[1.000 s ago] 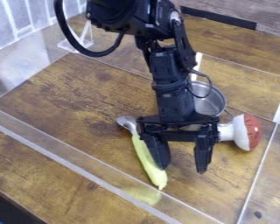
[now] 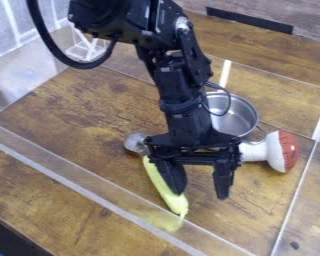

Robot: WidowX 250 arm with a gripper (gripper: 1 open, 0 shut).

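My black gripper (image 2: 198, 178) stands open low over the wooden table, its two fingers pointing down with no object visible between them. A long pale yellow object (image 2: 170, 198), tapering toward the front, lies just left of and partly under the left finger. A silver rounded piece (image 2: 135, 142) shows at its back end, partly hidden by the gripper. Behind my gripper sits a steel bowl (image 2: 239, 112), partly covered by the arm. To the right lies a white object with a red top (image 2: 282, 150).
Bare wooden table (image 2: 63, 135) spreads to the left and front. Clear strips run across it at the front and right. A pale rail or barrier (image 2: 23, 30) stands at the back left.
The gripper has shifted slightly left and the upper arm tilts a little more. The objects on the table look almost unchanged.
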